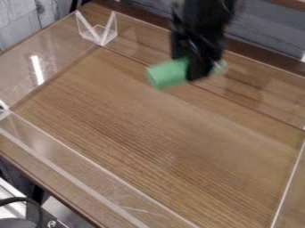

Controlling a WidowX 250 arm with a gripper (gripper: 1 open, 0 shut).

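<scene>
My dark gripper point(194, 53) hangs over the upper middle of the camera view, blurred, shut on a green object point(168, 75) that looks like a small cylinder or block. The green object is held above the wooden surface point(131, 151). The fingertips are too blurred to make out in detail.
A clear V-shaped plastic piece point(98, 28) stands at the back left. The wooden tray floor is clear across the middle and front. Raised edges border it at the back, left and right, and dark cables point(24, 207) lie outside at the lower left.
</scene>
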